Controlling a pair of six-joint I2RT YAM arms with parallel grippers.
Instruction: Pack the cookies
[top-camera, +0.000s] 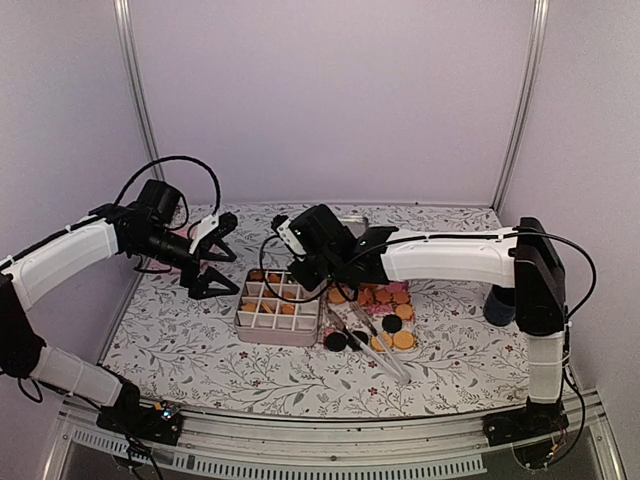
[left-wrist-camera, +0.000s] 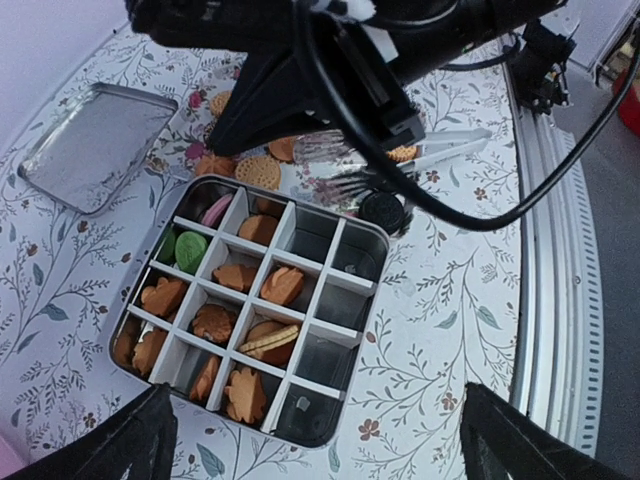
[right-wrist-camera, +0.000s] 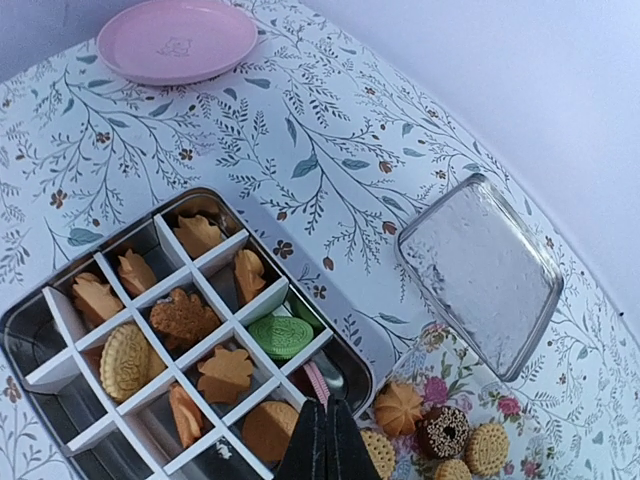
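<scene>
The gridded cookie box (top-camera: 279, 330) stands mid-table, many cells holding cookies such as a green one (right-wrist-camera: 281, 337) and a sandwich cookie (left-wrist-camera: 270, 341); several cells are empty. My left gripper (top-camera: 212, 280) is open, left of the box. My right gripper is shut, above the box's right end, with nothing visible between its fingers. Silver tongs (top-camera: 385, 361) lie on the floral cookie mat right of the box, among orange cookies (top-camera: 403, 340) and black ones (top-camera: 335, 341).
An empty metal tray (right-wrist-camera: 480, 275) lies at the back, a pink plate (right-wrist-camera: 177, 40) at the back left. A dark mug (top-camera: 500, 305) stands at the right. The front of the table is mostly clear.
</scene>
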